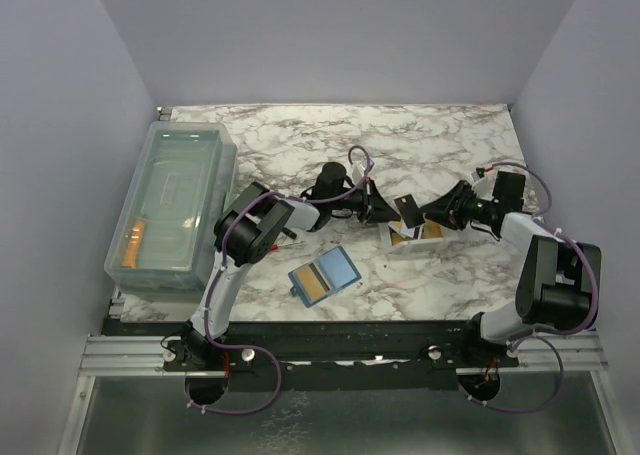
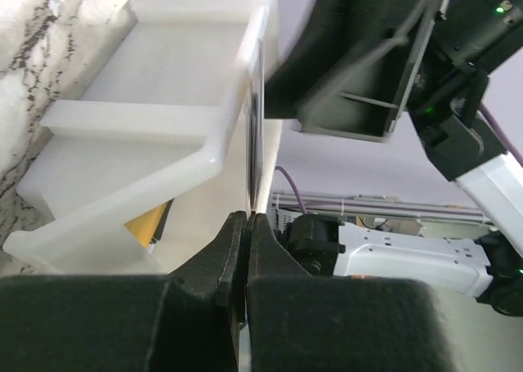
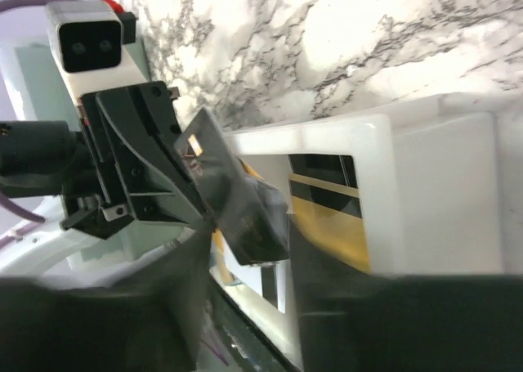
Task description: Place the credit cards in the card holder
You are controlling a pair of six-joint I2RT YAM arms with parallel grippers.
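The white card holder stands right of centre on the marble table, with yellow and dark cards inside. A black card is held upright and tilted above it; in the left wrist view it appears edge-on at the tips of my left gripper, which is shut on it. My right gripper is just right of the card, its fingers blurred in its wrist view and apart; whether it touches the card is unclear.
A grey-green lidded bin fills the left side. A blue-and-tan open case lies front centre. Clear marble spans the back.
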